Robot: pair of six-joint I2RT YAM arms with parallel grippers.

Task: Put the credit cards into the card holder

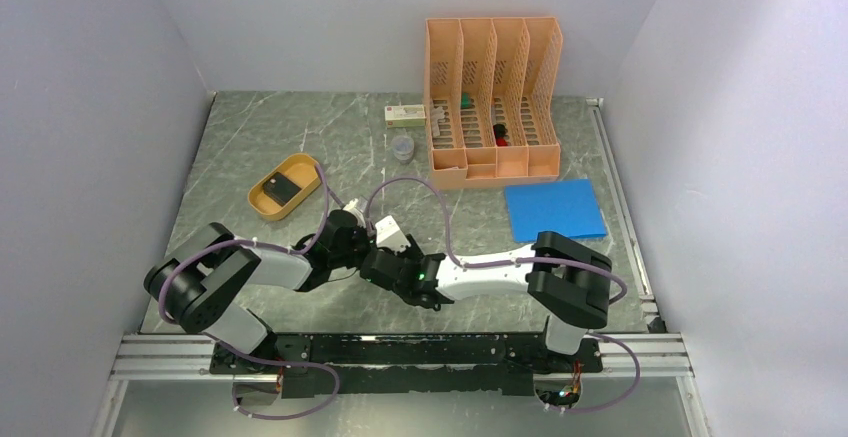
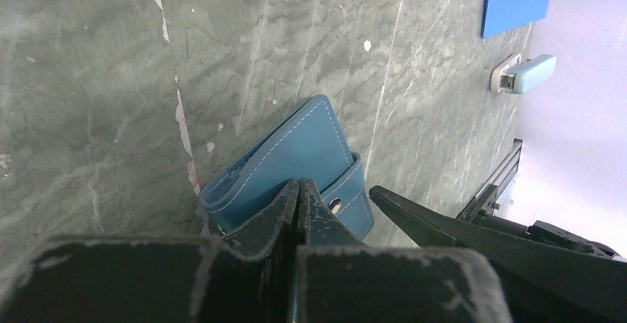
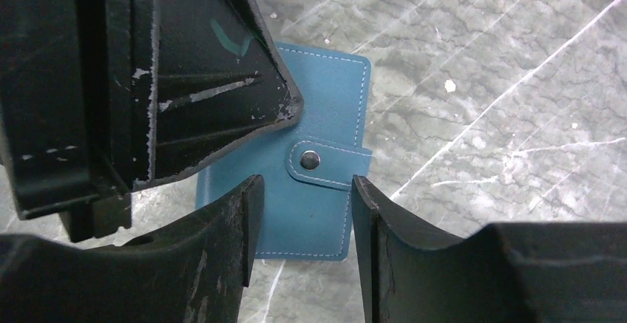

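Note:
A blue stitched card holder (image 3: 325, 101), with a snap strap (image 3: 329, 164), lies on the grey marbled table. Its top edges bow apart in the left wrist view, where the holder (image 2: 296, 142) reaches under my left gripper. That gripper is shut on the holder, though its fingers hide the exact grip. My right gripper stands open over the lower part, one fingertip on each side of the strap's snap. From above, both grippers meet at the front middle and cover the holder. No credit card can be made out for certain.
A yellow tray (image 1: 258, 203) with a dark flat item (image 1: 281, 189) sits at the left. Behind are a peach rack (image 1: 497, 181), a small box (image 1: 405, 116) and a clear cup (image 1: 402, 148). A blue sheet (image 1: 555, 209) lies on the right.

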